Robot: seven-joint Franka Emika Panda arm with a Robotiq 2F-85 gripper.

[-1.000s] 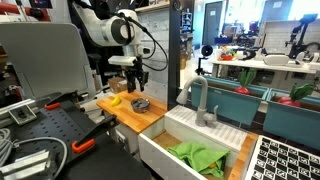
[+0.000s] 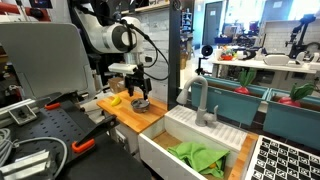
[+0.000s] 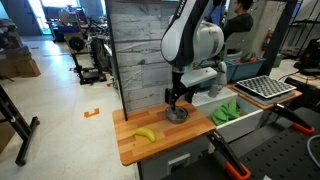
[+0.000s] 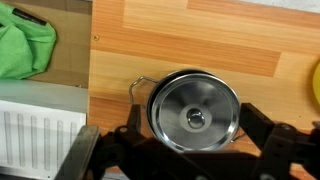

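Note:
A small pot with a silvery metal lid [image 4: 195, 112] and a silvery round knob sits on the wooden counter [image 4: 185, 35]. My gripper is open above it, its two dark fingers [image 4: 257, 122] spread to either side of the lid in the wrist view. In exterior view 1, the pot [image 2: 140, 106] is below the gripper [image 2: 137, 92]; exterior view 2 also has the pot [image 3: 176, 114] under the hand. Nothing is visibly held. Part of the pot's near side is hidden by the gripper in the wrist view.
A yellow banana-like object [image 3: 144, 133] lies on the counter beside the pot. The sink holds a green cloth [image 2: 198, 156]; its faucet [image 2: 203, 98] stands between sink and wall. A black-and-white checkered board [image 2: 278, 160] is at the far right.
My arm has come down toward the pot, so the gripper is lower and nearer the lid than before. The pot and the yellow object have not visibly moved.

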